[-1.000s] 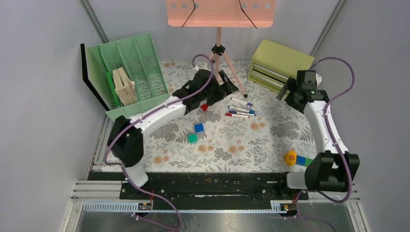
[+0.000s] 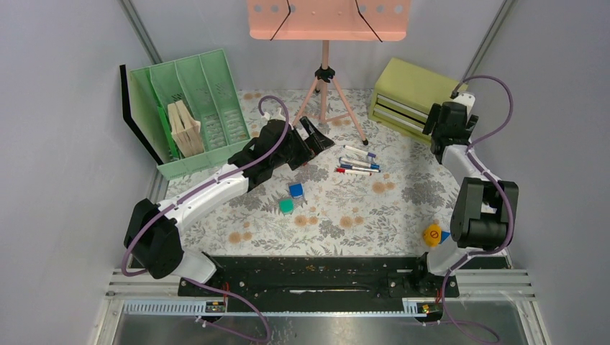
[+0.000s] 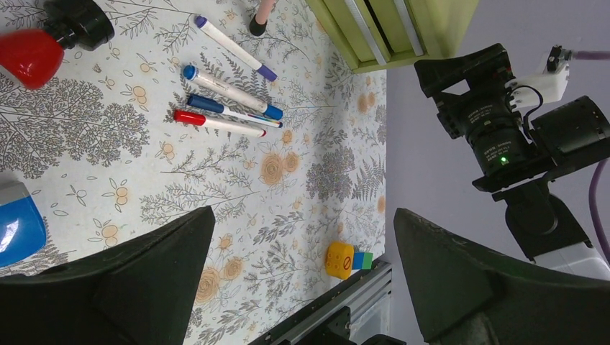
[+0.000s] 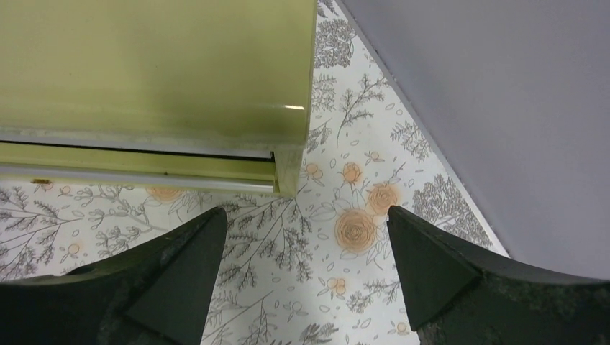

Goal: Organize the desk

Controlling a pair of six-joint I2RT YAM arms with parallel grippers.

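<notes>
Several markers [image 2: 356,167] lie loose in the middle of the desk; in the left wrist view a purple-capped marker [image 3: 234,47] lies apart from the others. My left gripper stands open above the desk, with nothing between its fingers. Beneath it, mostly hidden from the top view, is a red object with a black top [image 3: 32,56]. My right gripper is open and empty at the front right corner of the yellow-green drawer cabinet [image 2: 421,85]. A blue block [image 2: 296,190] and a green block [image 2: 287,206] rest left of the markers.
A green compartment box [image 2: 194,167] holding beige items [image 2: 185,129] stands at the left. The pink stand's [image 2: 325,54] legs reach the desk at the back. A yellow toy [image 2: 431,234] lies front right. The front middle is clear.
The left gripper has shifted left and toward the front. My right gripper has moved toward the cabinet's right end and turned, its forearm drawing back from the right.
</notes>
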